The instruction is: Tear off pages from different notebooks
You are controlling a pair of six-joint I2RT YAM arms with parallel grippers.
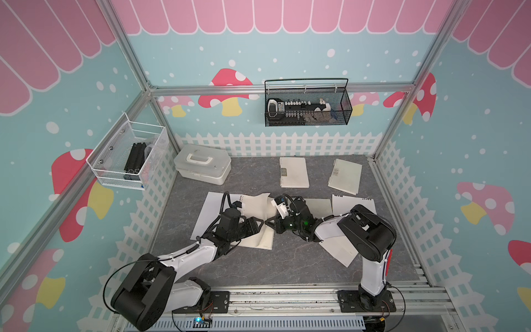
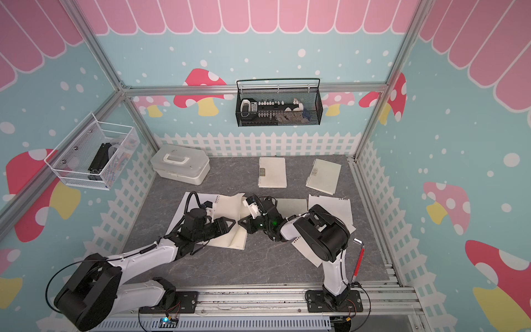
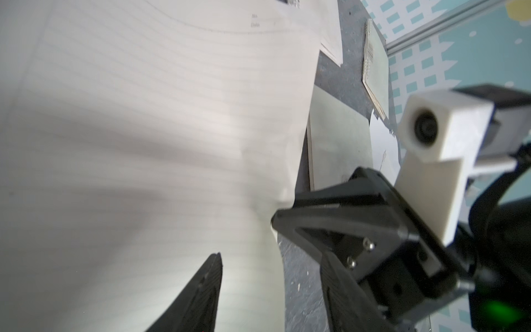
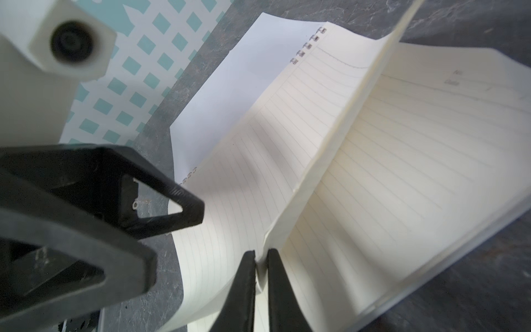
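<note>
In the top left view a spiral notebook [image 1: 255,207] lies open left of centre, its lined page lifted along the right side. The right wrist view shows this page [image 4: 315,177] standing up in a curve, its edge between the narrow fingertips of my right gripper. Whether those fingers pinch it firmly cannot be told. My left gripper is open over the page's right part, with the page's edge seen between its fingers. Both grippers face each other closely. The left one [image 4: 172,243] appears over the right part of the raised page. Its spiral coils [image 4: 307,44] show at the far side.
White paper [image 1: 207,213] lies under the notebook's left side. Two closed notebooks [image 1: 294,172] [image 1: 345,176] rest at the back. Loose sheets [image 1: 340,251] lie right, partly under the right arm. A grey case [image 1: 203,163] stands back left. The front table is bare except for a red-handled tool at the right.
</note>
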